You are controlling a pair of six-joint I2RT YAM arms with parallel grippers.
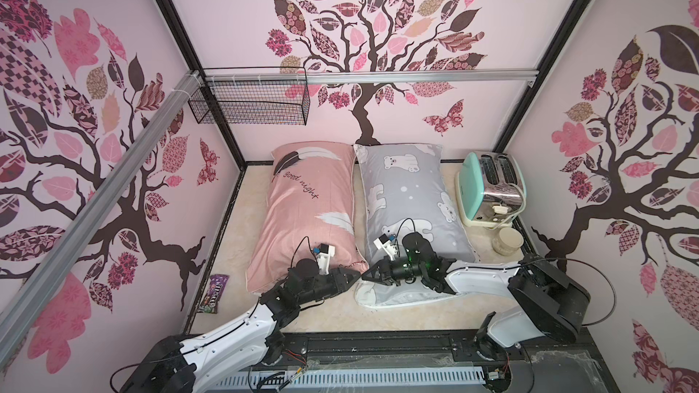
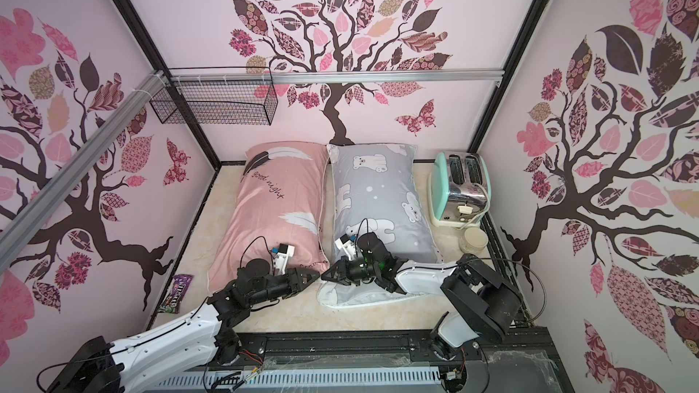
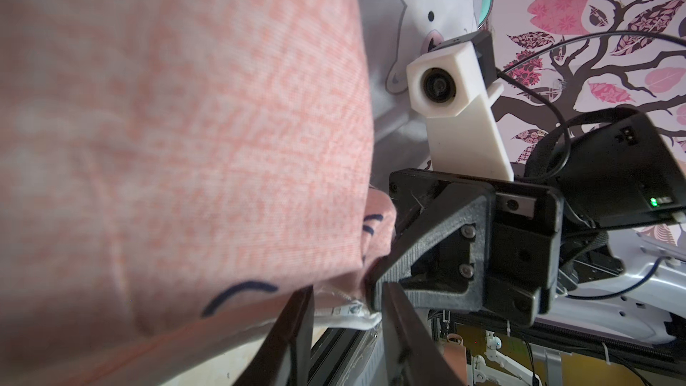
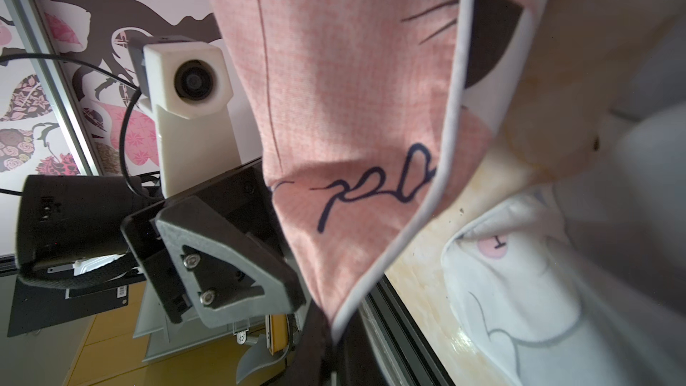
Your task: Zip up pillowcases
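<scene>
The pink "good night" pillowcase lies left of the grey polar-bear pillowcase. At its lower right corner both grippers meet. My left gripper has its fingers apart beside the piped edge, where a small metal piece, perhaps the zipper, shows; the fingertips are blurred. My right gripper is shut on the pink case's pointed corner, the fabric and white piping drawn taut into its fingertips. The grey case's lower edge spreads flat beneath and right of the grippers.
A mint toaster and a round container stand at the right. A purple snack bag lies at the front left. A wire basket hangs above. A narrow bare strip of counter runs along the front.
</scene>
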